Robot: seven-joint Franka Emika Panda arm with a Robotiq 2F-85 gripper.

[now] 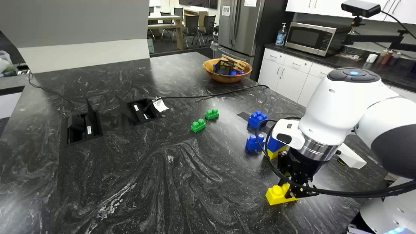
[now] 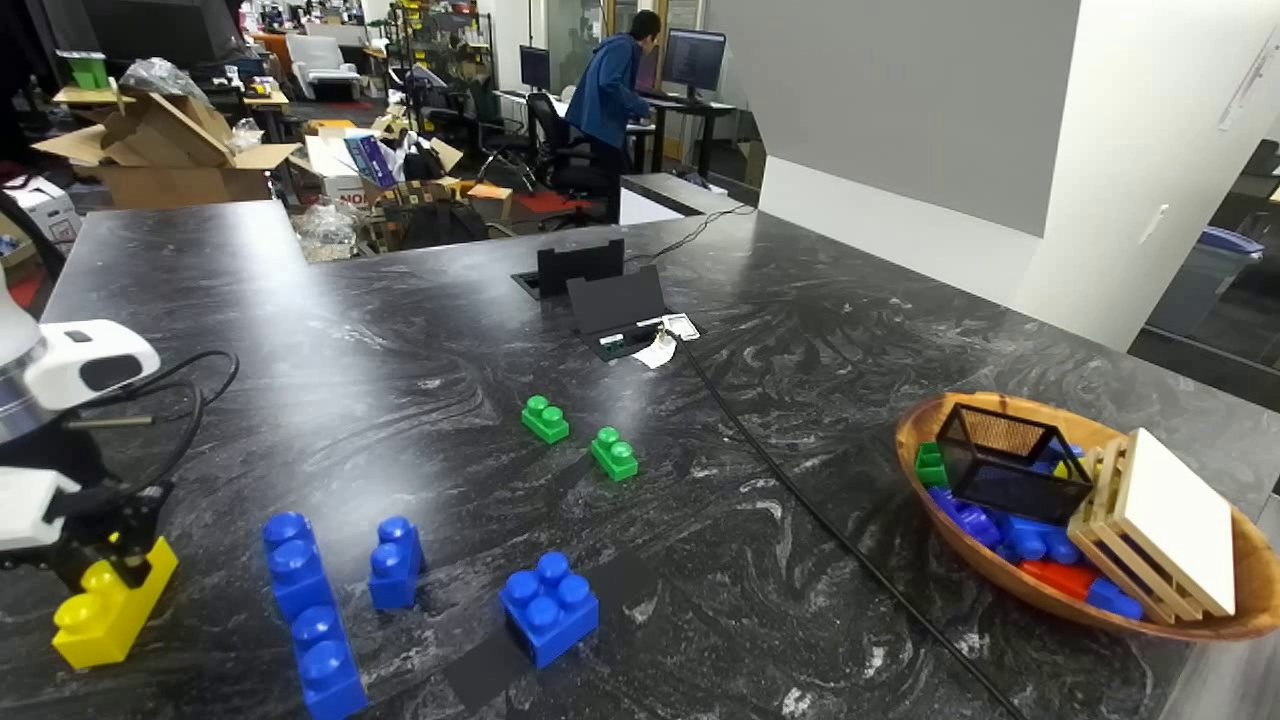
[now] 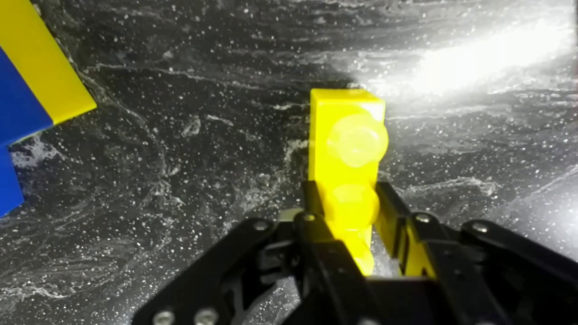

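A long yellow brick (image 3: 347,146) rests on the dark tabletop with its studs upward. My gripper is shut on it, one black finger along each side near a middle stud. In exterior view 1 the yellow brick (image 1: 276,195) sticks out past the gripper (image 1: 292,191) on its left. From exterior view 2 its near end (image 2: 90,636) is plain, while the gripper (image 2: 114,570) covers the part farther back. Close by, blue bricks (image 2: 314,618) sit on a yellow base (image 1: 271,153), partly behind the arm in exterior view 1.
A small blue brick (image 2: 393,564) and a blue block (image 2: 549,608) stand apart nearby. Two green bricks (image 1: 198,125) lie farther off. A wooden bowl (image 1: 227,78) of toys is at the far end, with a cable (image 1: 218,95) across the table. The table's middle is mostly clear, with two small green bricks on it.
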